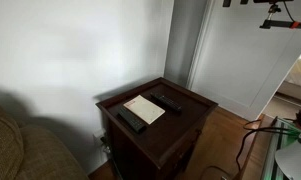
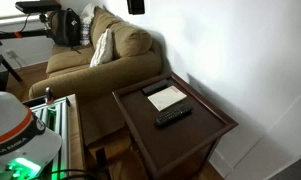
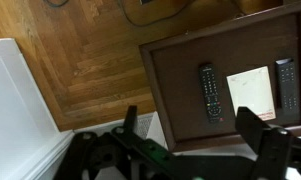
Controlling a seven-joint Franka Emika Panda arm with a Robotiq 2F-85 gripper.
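Observation:
My gripper stands open in the wrist view, with nothing between its wide-spread fingers. Beyond it is a small dark wooden cabinet, its rimmed top [image 1: 178, 121] seen in all views. On that top lie two black remotes, one [image 3: 210, 90] with many buttons and another [image 3: 287, 84] near the opposite side. A pale notepad or sheet [image 3: 252, 93] lies flat between them. In exterior view 2, the nearer remote [image 2: 173, 116] rests beside the pale sheet [image 2: 167, 98]. The gripper is well above the cabinet, touching nothing there.
A brown sofa [image 2: 105, 70] stands beyond the cabinet, and a white wall [image 2: 230, 50] runs along one side. Cables [image 1: 245, 140] lie on the wooden floor near the robot's base. Part of the cabinet top nearest the robot is bare.

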